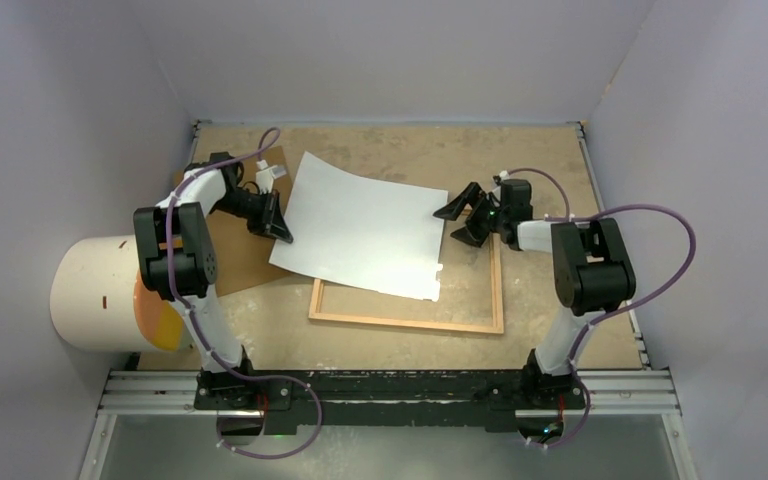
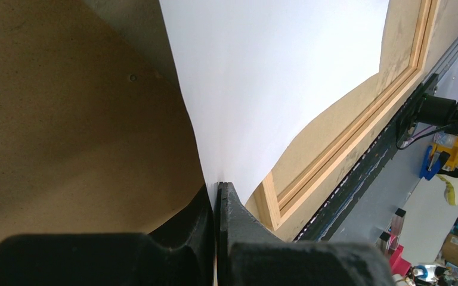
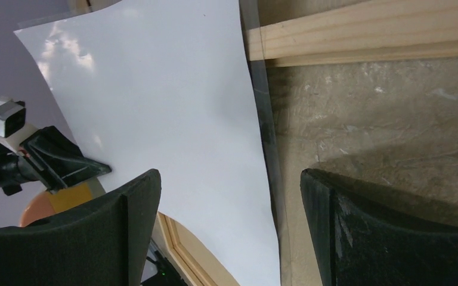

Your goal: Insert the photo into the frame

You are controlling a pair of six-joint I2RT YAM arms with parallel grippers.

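The white photo sheet [image 1: 358,225] lies over the upper part of the wooden frame [image 1: 405,322], with a clear strip along its right edge in the right wrist view. My left gripper [image 1: 282,236] is shut on the photo's left corner; in the left wrist view the sheet [image 2: 262,71] runs into its fingertips. My right gripper [image 1: 452,226] stands open at the photo's right edge, with that edge and the frame's wooden bar [image 3: 370,30] between and beyond its spread fingers.
A brown board [image 1: 230,260] lies at the left, beside a white cylinder [image 1: 95,295]. The floor above the frame and to its right is clear.
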